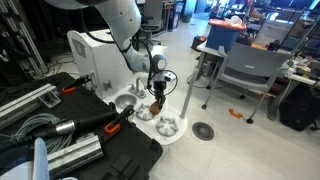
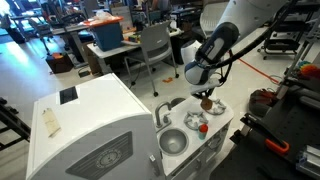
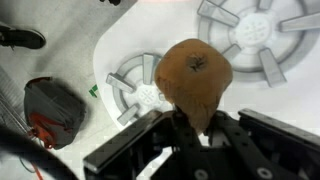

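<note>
A brown rounded object (image 3: 195, 75) with a dark spot on its end fills the middle of the wrist view. Its lower part sits between the fingers of my gripper, which is shut on it. Exterior view 1 shows the brown object (image 1: 155, 108) below the gripper (image 1: 158, 99), over the white counter. From the other side, the brown object (image 2: 206, 104) appears near the grey burner grates. Whether it touches the counter cannot be told.
Grey burner grates (image 1: 166, 126) lie on the white counter, with a round sink (image 2: 174, 141) beside them. A small red item (image 2: 203, 128) stands close by. A grey chair (image 1: 250, 68) is behind, and a black surface (image 1: 130, 150) borders the near side.
</note>
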